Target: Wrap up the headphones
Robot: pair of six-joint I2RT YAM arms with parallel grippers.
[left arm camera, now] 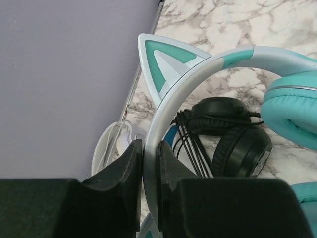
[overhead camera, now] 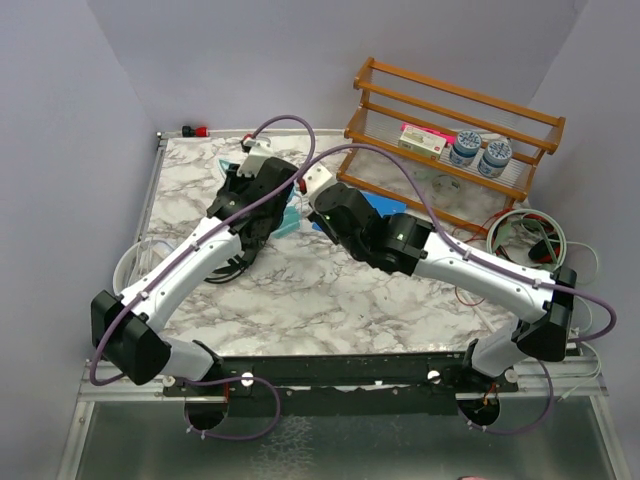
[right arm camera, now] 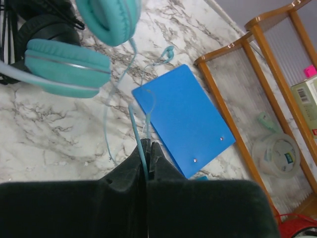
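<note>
In the left wrist view, my left gripper is shut on the silver-white headband [left arm camera: 171,101] of the teal cat-ear headphones. One pointed ear [left arm camera: 156,74] stands up, and a round teal ear cushion [left arm camera: 292,109] shows at the right edge. My right gripper is shut with a thin teal cable [right arm camera: 136,130] running between its fingers. Both teal cushions [right arm camera: 67,69] hang to the upper left in the right wrist view, held above the table. From the top, the left arm hides most of the headphones [overhead camera: 288,222].
Black headphones [left arm camera: 240,144] with bundled cable lie on the marbled table below the held pair. A blue board [right arm camera: 183,119] lies flat near a wooden rack [overhead camera: 450,140] holding jars and a box. White headphones [overhead camera: 535,235] lie at the left. The front middle of the table is clear.
</note>
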